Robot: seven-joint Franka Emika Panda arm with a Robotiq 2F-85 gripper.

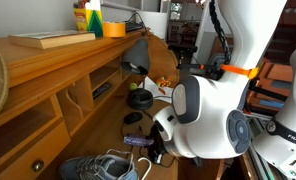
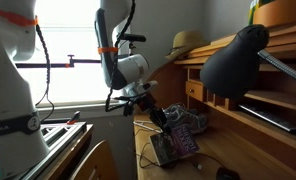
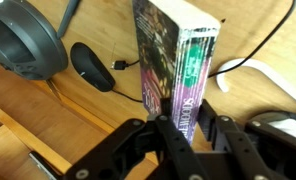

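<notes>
A paperback book (image 3: 178,55) with a dark, worn cover and a pink-and-green spine stands out from my gripper in the wrist view. The fingers are closed on the book's near end, by the spine. From the first exterior view, the book (image 1: 138,140) shows beside my gripper (image 1: 158,148), low over the wooden desk. In the second exterior view the book (image 2: 166,148) hangs tilted below my gripper (image 2: 160,118). Whether its lower edge touches the desk, I cannot tell.
A grey shoe (image 1: 96,168) lies close by on the desk. A black mouse (image 3: 92,67) with its cable and a grey lamp (image 3: 28,38) are farther along. Desk drawers and shelves (image 1: 73,105) line one side.
</notes>
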